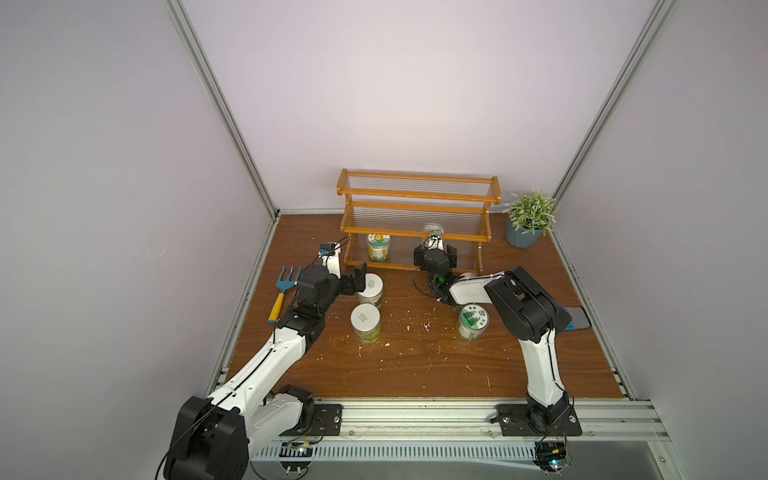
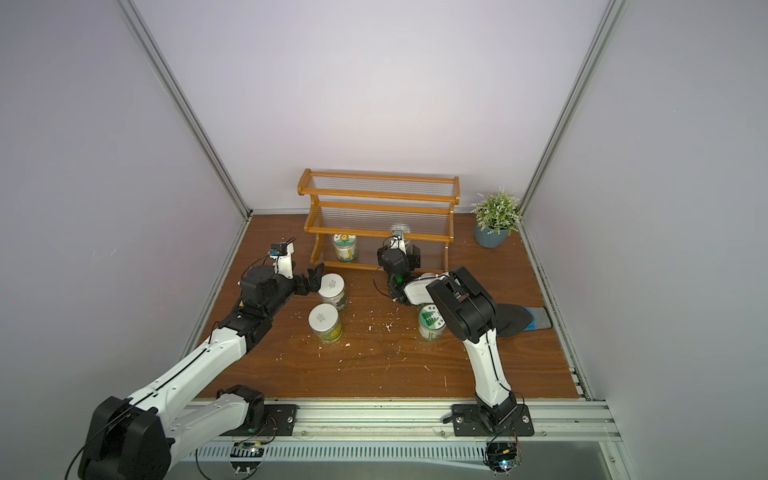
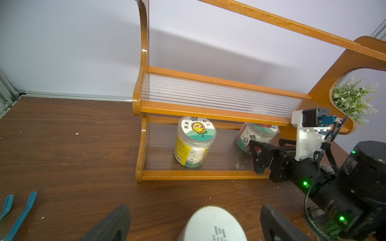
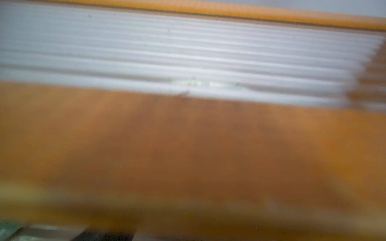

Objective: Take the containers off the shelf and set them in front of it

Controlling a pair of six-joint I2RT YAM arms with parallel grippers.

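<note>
Two lidded seed jars stand on the lowest level of the wooden shelf (image 3: 201, 174). The left jar (image 3: 191, 146), with a sunflower lid, is upright and untouched. The right jar (image 3: 253, 138) leans rightward in the left wrist view; whether it is truly tilted I cannot tell. At that jar my right gripper (image 1: 435, 254) stands with fingers apart; contact is unclear. The right wrist view is mostly filled by the blurred shelf rail (image 4: 193, 148), hiding the jar. My left gripper is open with nothing held, over a white-lidded jar (image 3: 215, 227) on the table.
The upper shelf rail (image 1: 416, 232) passes close to my right gripper. On the table stand another white-lidded jar (image 1: 365, 321) and a green-lidded jar (image 1: 473, 321). A hand fork (image 1: 280, 296) lies left; a potted plant (image 1: 528, 220) stands back right. The front table is mostly clear.
</note>
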